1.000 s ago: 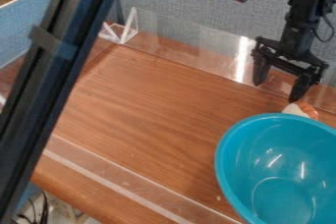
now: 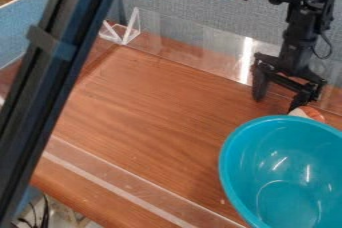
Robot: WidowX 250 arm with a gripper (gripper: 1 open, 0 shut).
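Note:
My black gripper [image 2: 283,89] points down at the back right of the wooden table, open, its fingers apart. Just below it and behind a large turquoise bowl [image 2: 283,177] is a small white and orange object [image 2: 306,114], partly hidden by the bowl's rim. The bowl fills the lower right and looks empty.
The wooden table top [image 2: 154,117] is clear in the middle and left. A white bracket [image 2: 120,32] stands at the back edge beside a clear strip and grey wall. A blue-sided bin [image 2: 16,27] is at upper left. A dark post crosses the left side.
My gripper has shifted slightly left and down toward the table. The bowl and other objects look still.

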